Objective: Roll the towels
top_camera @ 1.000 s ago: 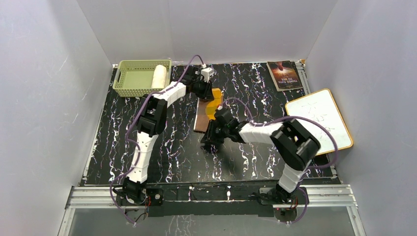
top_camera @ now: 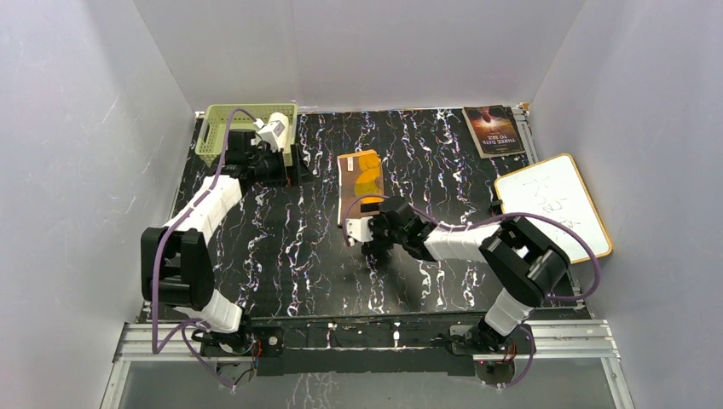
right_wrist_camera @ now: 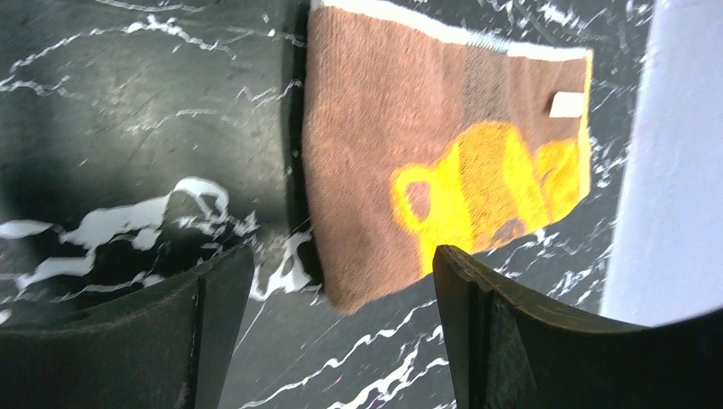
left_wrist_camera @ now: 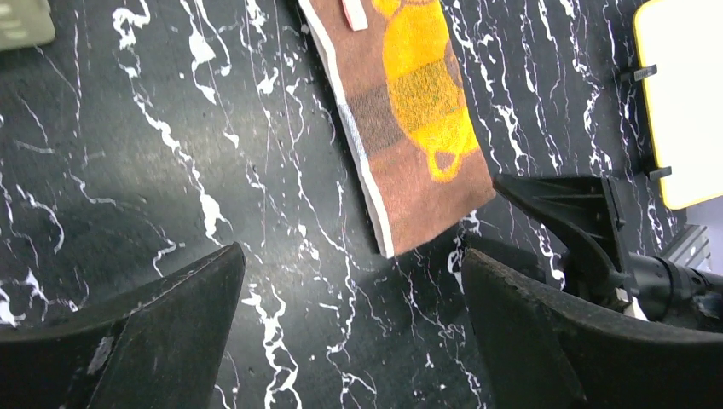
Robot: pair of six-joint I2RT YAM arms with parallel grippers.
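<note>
A folded brown towel (top_camera: 358, 179) with a yellow-orange pattern lies flat in the middle of the table. In the left wrist view, my left gripper (top_camera: 296, 168) is open and empty, off to the towel's left beside the basket. My right gripper (top_camera: 367, 248) hangs at the towel's near end, its fingers (right_wrist_camera: 217, 332) spread apart. The near edge of the towel (right_wrist_camera: 367, 213) shows beyond and between those fingers in the right wrist view; contact cannot be told. A white rolled towel (top_camera: 280, 123) sits inside the green basket (top_camera: 223, 111), partly behind my left gripper.
At the back right lies a dark book (top_camera: 494, 132). A whiteboard (top_camera: 554, 203) with a yellow frame rests along the right side. The table in front of the towel and to its left is clear.
My left gripper has left the towel's far end, moving left toward the basket and opening. The towel has turned slightly, its far end shifting left.
</note>
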